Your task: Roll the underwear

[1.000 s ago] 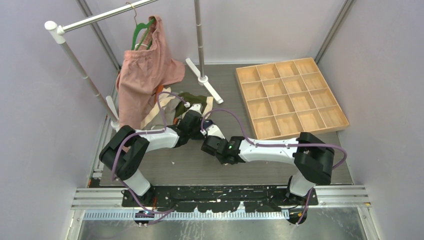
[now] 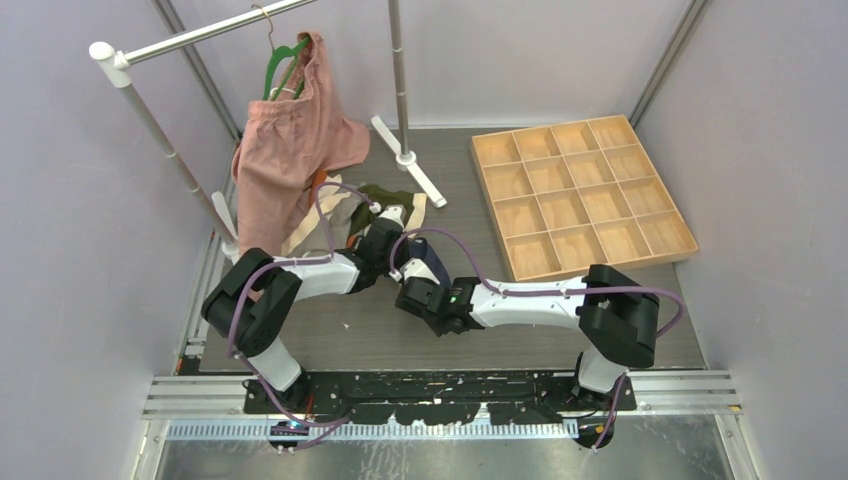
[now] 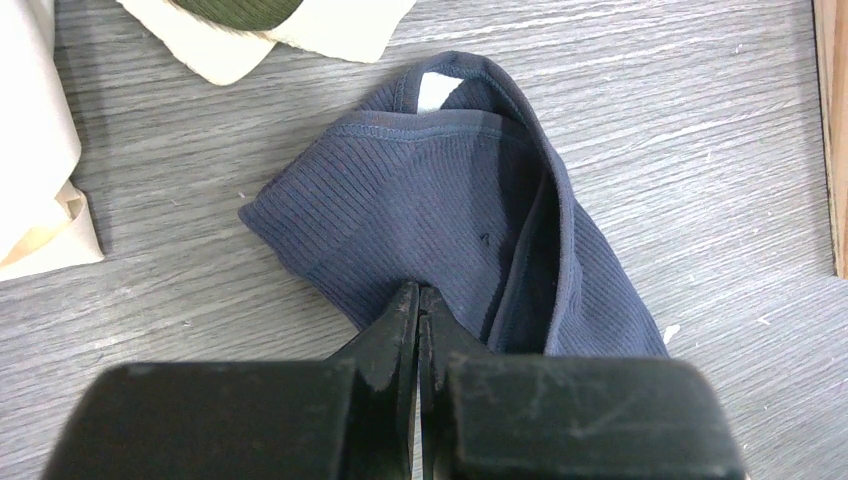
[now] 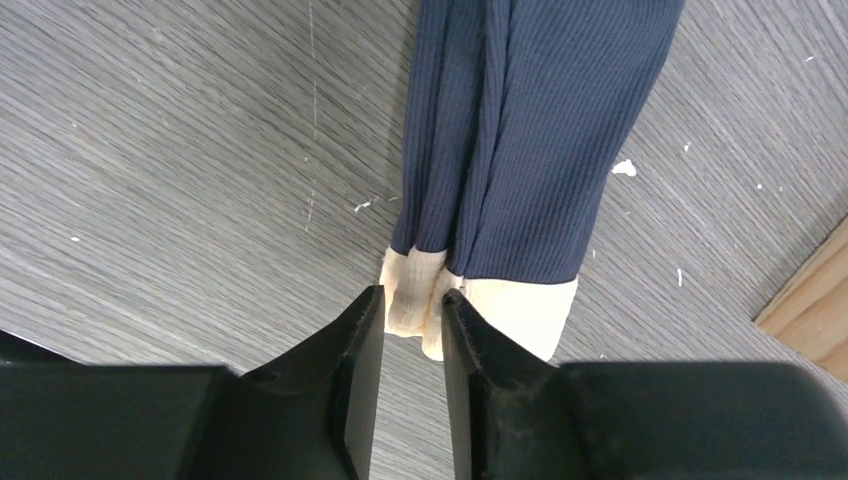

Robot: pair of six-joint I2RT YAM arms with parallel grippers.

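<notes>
Navy ribbed underwear with a cream waistband lies folded lengthwise on the floor; its navy part (image 3: 420,200) fills the middle of the left wrist view. The cream band (image 4: 520,310) shows at the near end in the right wrist view. My left gripper is shut, its tips against the navy cloth; whether any cloth is pinched cannot be seen. Over the waistband end, my right gripper stands part open, the cream fold seen between and beyond its fingertips. From the top view the arms hide most of the garment (image 2: 430,260).
A wooden compartment tray (image 2: 590,195) stands empty at the back right. To the left rises a white rack (image 2: 240,30) with pink clothing (image 2: 295,150) on a green hanger. Other cloths (image 2: 380,205) lie beyond the left gripper. Bare floor (image 2: 340,335) shows in front.
The right arm has shifted slightly left and toward the front, uncovering more of the navy cloth. The left arm looks almost unmoved.
</notes>
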